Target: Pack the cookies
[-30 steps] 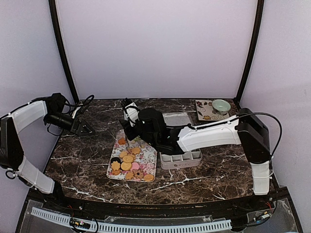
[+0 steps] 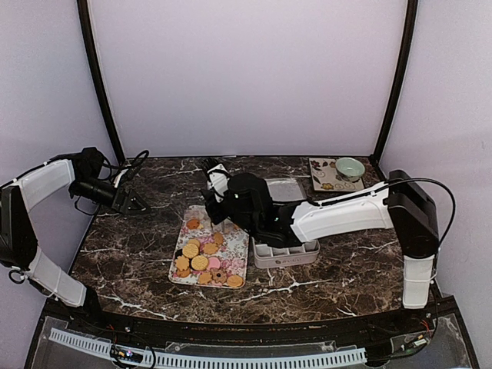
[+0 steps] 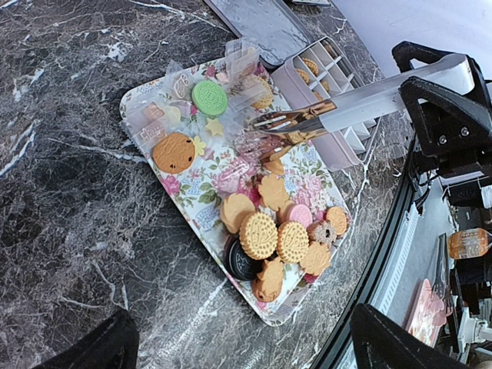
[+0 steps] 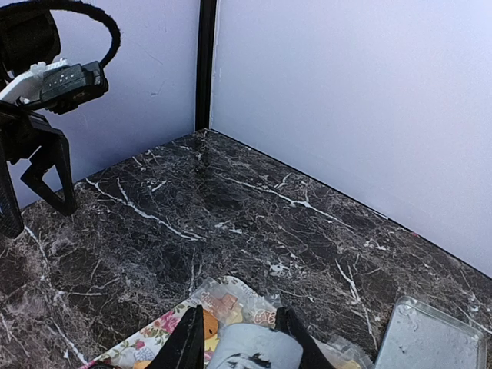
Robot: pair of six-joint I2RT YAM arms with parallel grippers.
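Several cookies, among them sandwich biscuits (image 3: pixel 258 236), a green one (image 3: pixel 209 98) and a black one (image 3: pixel 240 261), lie on a floral tray (image 2: pixel 180 274) with clear wrappers (image 3: pixel 144 123) at one end. My right gripper (image 2: pixel 214 201) is over the tray's back part; in the left wrist view it holds a long utensil (image 3: pixel 373 96) with tongs-like metal tips low over the cookies. Whether anything is between those tips is unclear. My left gripper (image 2: pixel 132 201) stands open and empty above bare marble, left of the tray.
A compartment box (image 2: pixel 284 257) with some cookies sits right of the tray, partly under my right arm. A metal tray (image 4: pixel 430 336) lies behind it. A green bowl (image 2: pixel 350 167) on a patterned board stands back right. The marble at left is clear.
My right gripper and arm have shifted a little to the right over the tray. The left arm has not moved.
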